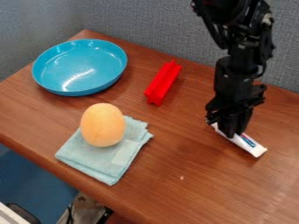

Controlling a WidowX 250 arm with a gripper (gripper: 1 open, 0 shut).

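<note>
A white toothpaste tube (249, 144) with red and blue print lies on the wooden table at the right. The black gripper (229, 124) points down onto its upper-left part, its fingers low at the tube and hiding that end. Whether the fingers grip it is not clear.
A blue plate (79, 66) sits at the back left. A red elongated object (163, 82) lies at the back middle. An orange egg-shaped object (101, 125) rests on a light blue cloth (96, 160). The front middle of the table is clear, with a grey wall behind.
</note>
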